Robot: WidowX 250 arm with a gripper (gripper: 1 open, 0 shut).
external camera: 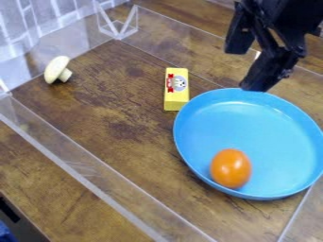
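The dark gripper [259,59] hangs over the upper right of the table, open, its fingers above the far rim of a blue round plate [271,132]. An orange, round object [229,167] rests on the plate toward its near left. Left of the gripper, a yellow box [177,88] with a small printed label lies on the wooden table.
A white mushroom-like object [57,70] lies at the far left. A small clear container [116,21] stands at the back, and clear plastic edging runs along the left and near side. The wooden table between the mushroom and the box is clear.
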